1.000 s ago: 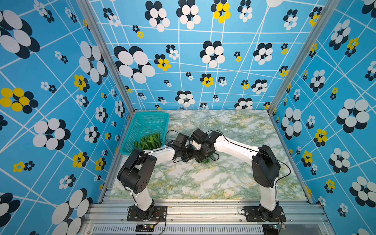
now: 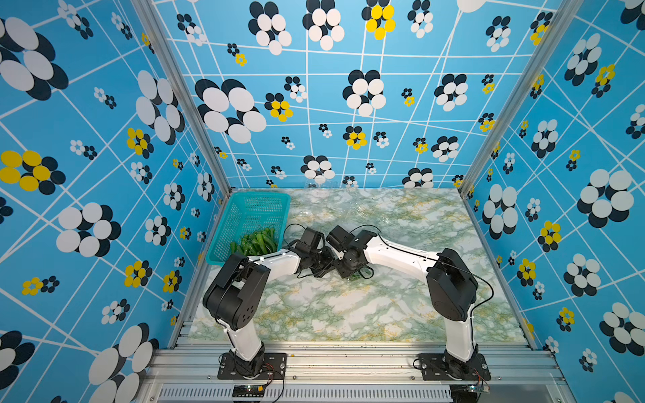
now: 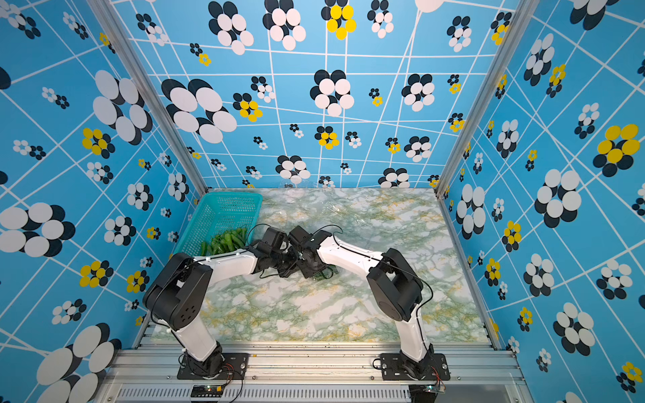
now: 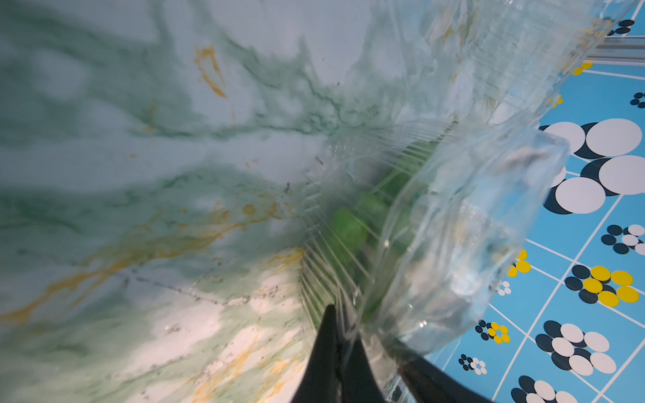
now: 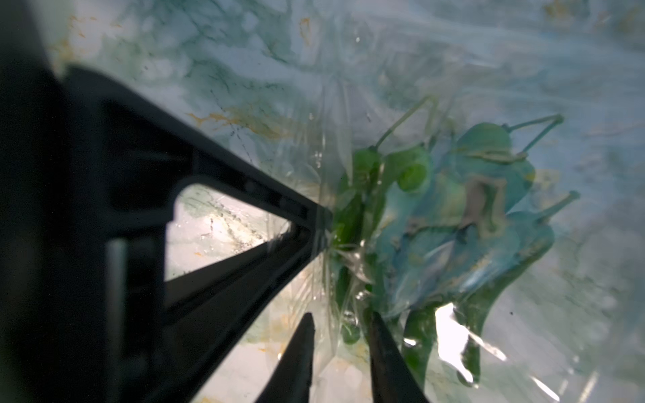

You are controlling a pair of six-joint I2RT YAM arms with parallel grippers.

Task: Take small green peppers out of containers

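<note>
A clear plastic box (image 4: 463,241) holding small green peppers (image 5: 416,171) lies at mid-table, largely hidden by both grippers in the top views. In the left wrist view my left gripper is shut at the box's edge, clear plastic around its fingertips. In the right wrist view my right gripper is part open over the box, plastic and peppers showing between and beyond its fingertips. A black finger of the other gripper reaches in from the left to the box's edge.
A teal mesh basket (image 2: 283,201) with a pile of green peppers stands at the back left. The marble table (image 2: 423,208) is clear at the back right and along the front. Blue patterned walls enclose the sides and back.
My right gripper and arm have shifted slightly over the box, the elbow moving a little to the left. The left arm has hardly moved.
</note>
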